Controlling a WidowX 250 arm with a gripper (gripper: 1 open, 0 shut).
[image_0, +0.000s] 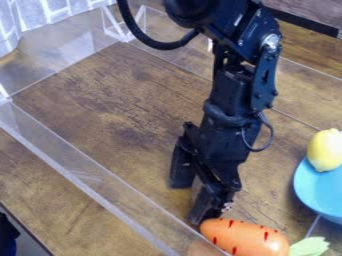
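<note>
My black gripper (195, 188) hangs low over the wooden floor of a clear-walled tray, its fingers spread open with nothing visible between them. Just below its lower finger lies an orange toy carrot (247, 238) with red marks and a pale green top, at the bottom edge of the camera view. A blue plate (321, 192) sits to the right of the gripper, with a yellow lemon-like object (325, 150) at its upper edge.
Clear plastic walls (94, 185) border the wooden area on the left and back. The left and middle of the floor (94, 100) are bare. A white fabric-like item lies beyond the back left corner.
</note>
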